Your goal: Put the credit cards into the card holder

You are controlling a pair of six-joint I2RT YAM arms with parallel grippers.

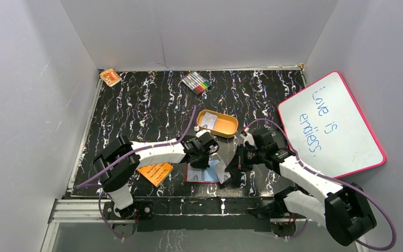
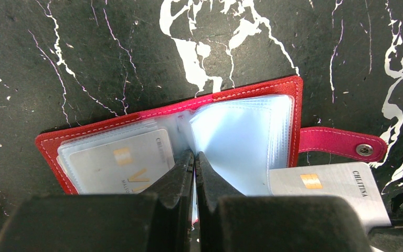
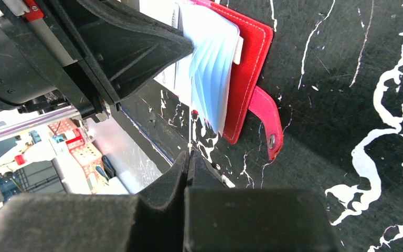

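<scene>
The red card holder (image 2: 99,127) lies open on the black marble table, clear sleeves fanned on its right half and a card (image 2: 115,160) in its left half. My left gripper is shut with its tips at the middle of the sleeves, a clear sleeve pinched between them. My right gripper is shut on a silver card, seen edge-on in its wrist view; in the left wrist view this card (image 2: 325,186) overlaps the right sleeves' lower edge. An orange tray (image 1: 224,125) behind the holder holds more cards (image 1: 208,119).
An orange booklet (image 1: 155,172) lies left of the holder, a small orange item (image 1: 110,76) at the back left, markers (image 1: 195,82) at the back. A whiteboard (image 1: 330,126) fills the right side. The table's front edge is close to the holder.
</scene>
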